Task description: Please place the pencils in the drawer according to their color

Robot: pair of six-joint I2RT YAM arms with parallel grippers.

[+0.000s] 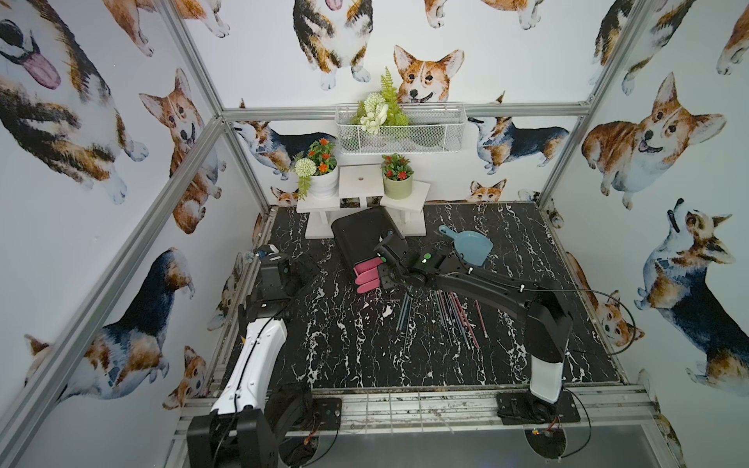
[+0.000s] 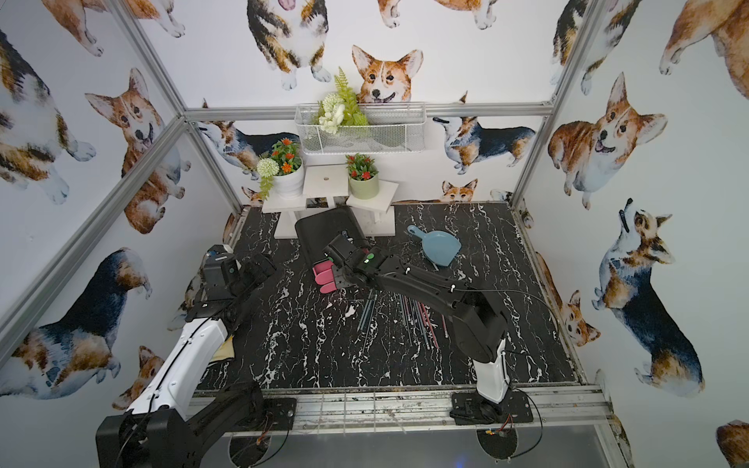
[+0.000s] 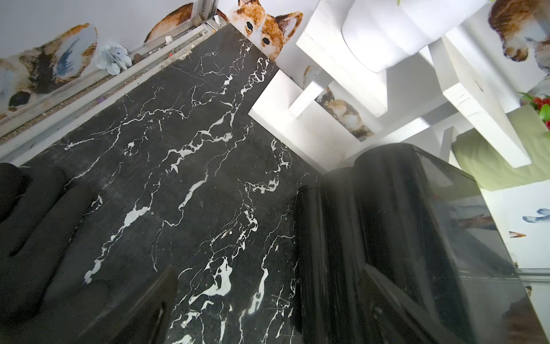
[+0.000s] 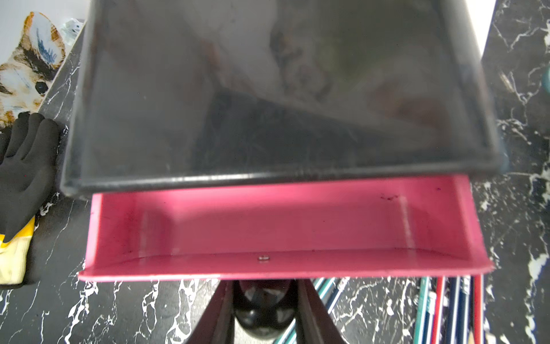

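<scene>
The black drawer box (image 1: pixel 360 234) has three pink drawers (image 1: pixel 366 277) at its front, only the top one pulled out. In the right wrist view, the top pink drawer (image 4: pixel 275 220) looks empty. Below its front edge, the fingers of my right gripper stand on either side of a dark round knob (image 4: pixel 264 318); whether they press on it is unclear. Greenish pencils (image 1: pixel 404 312) lie in front of the box. A group of red and blue pencils (image 2: pixel 419 319) lies further right. My left gripper is open and empty, left of the box (image 3: pixel 401 229).
A blue dustpan (image 1: pixel 472 247) lies right of the box. White stands (image 1: pixel 402 196) with potted flowers are behind it. A dark glove (image 4: pixel 27 160) lies at the left. The table's front left is mostly clear.
</scene>
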